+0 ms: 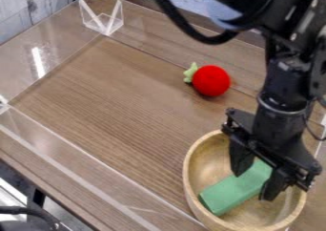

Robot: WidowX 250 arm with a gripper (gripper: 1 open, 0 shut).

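Note:
A pale wooden bowl (204,173) sits at the lower right with a green block (232,193) lying in it. The black gripper (260,168) is over the bowl, its fingers around the upper part of the block; whether they grip it is unclear. A red tomato-like object (212,81) with a green top lies on the table above the bowl.
The wooden table's left and middle are clear. A transparent holder (105,17) stands at the back left. The arm fills much of the right side.

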